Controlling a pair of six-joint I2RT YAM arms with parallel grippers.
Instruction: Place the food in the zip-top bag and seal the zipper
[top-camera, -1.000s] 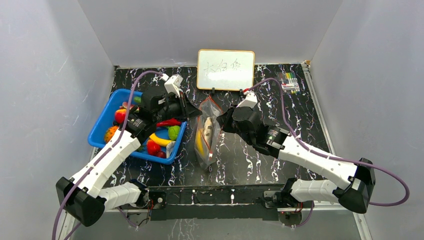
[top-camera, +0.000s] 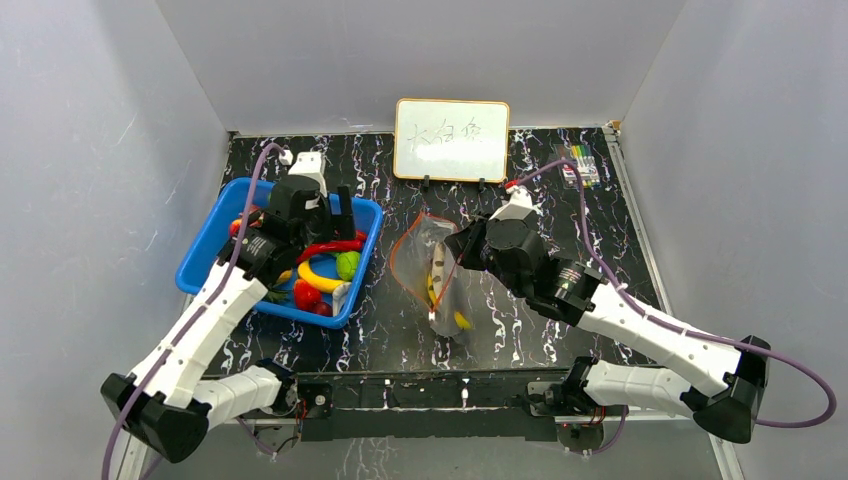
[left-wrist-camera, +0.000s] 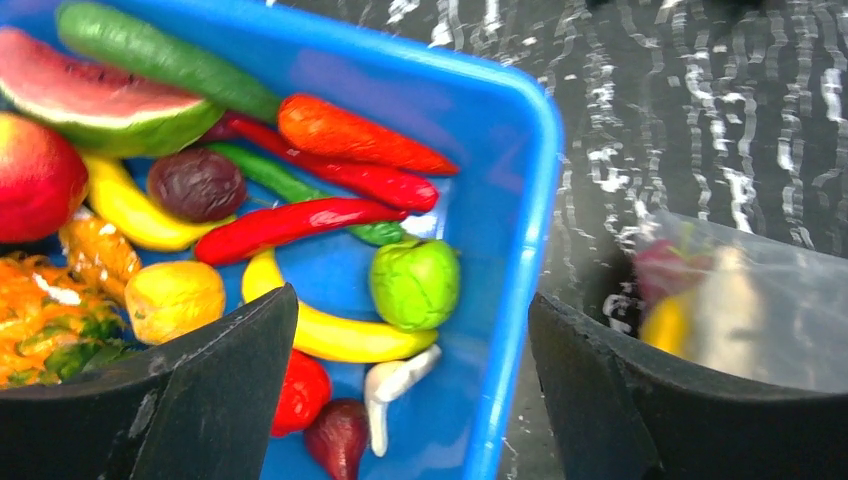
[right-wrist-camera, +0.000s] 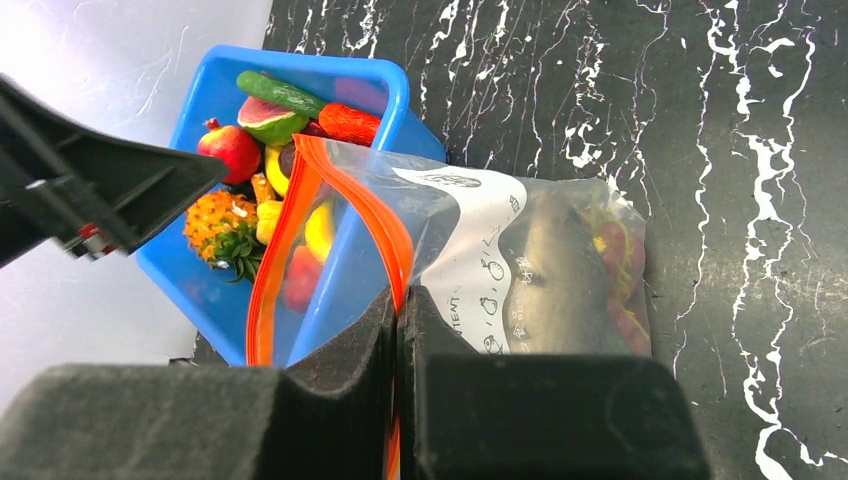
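The zip bag (top-camera: 425, 275) with an orange zipper and some yellow and pale food inside hangs from my right gripper, which is shut on its zipper edge. My left gripper is open above the blue bin (top-camera: 197, 250), empty between its fingers. In the left wrist view the bin holds a banana (left-wrist-camera: 345, 337), red chilies (left-wrist-camera: 290, 222), a cabbage (left-wrist-camera: 414, 283), a tomato (left-wrist-camera: 300, 390), a mushroom (left-wrist-camera: 385, 395), a cucumber (left-wrist-camera: 170, 60) and several other foods.
A whiteboard (top-camera: 451, 138) stands at the back centre and a pack of markers (top-camera: 578, 165) at the back right. The black marble table (top-camera: 510, 340) is clear right of the bag, and walls enclose it.
My left gripper has left the bag's side, opened and turned down over the bin. My right arm and the bag have shifted right and toward the front.
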